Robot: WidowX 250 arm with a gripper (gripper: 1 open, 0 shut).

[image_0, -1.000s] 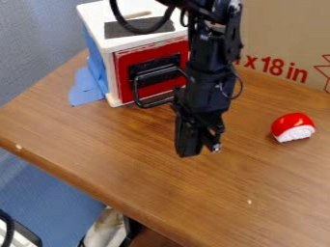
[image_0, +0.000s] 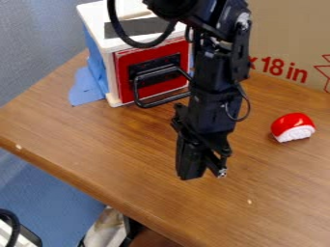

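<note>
My black gripper hangs low over the middle of the wooden table, pointing down. Its fingers are dark and close together; whether they are open or shut is unclear. Behind the arm stands a small toy oven with a white body, red front and black handle. To the right lies a red and white rounded object.
A blue sheet lies by the oven's left side. A cardboard panel stands at the back right. The table's left and front edge runs diagonally, with floor below. The front of the table is clear.
The gripper has moved slightly toward the viewer and down in the picture over the last second. The other objects have not moved.
</note>
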